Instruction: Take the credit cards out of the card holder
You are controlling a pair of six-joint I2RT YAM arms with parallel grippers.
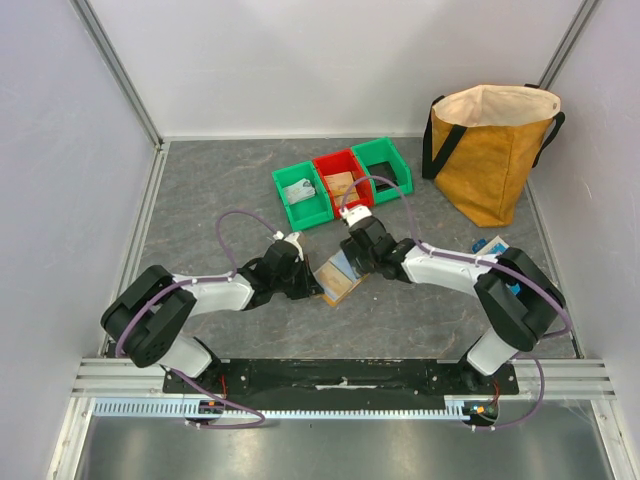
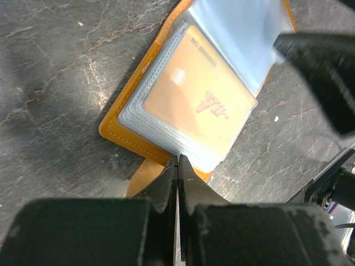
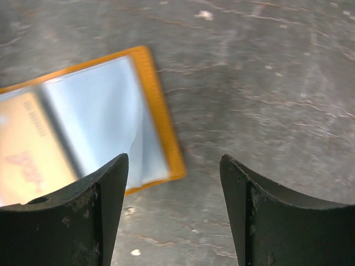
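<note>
The open card holder (image 1: 337, 279), orange-edged with clear sleeves, lies flat between my arms. A tan card (image 2: 194, 94) lies in one sleeve; beside it is a pale blue-white sleeve (image 3: 97, 105) with no card visible. My left gripper (image 1: 316, 288) is shut at the holder's near edge (image 2: 136, 147). Its fingertips (image 2: 173, 166) overlap that edge, and I cannot tell whether a thin layer is pinched. Part open, my right gripper is above the holder's other end, with nothing between its fingers; a blurred finger (image 2: 327, 72) of it also shows in the left wrist view.
Behind the arms stand a green bin (image 1: 303, 217) with a white packet, a red bin (image 1: 320, 163) with tan items, and another green bin (image 1: 375, 150) with a dark item. An orange bag (image 1: 480, 175) occupies the back right. The far left of the table is clear.
</note>
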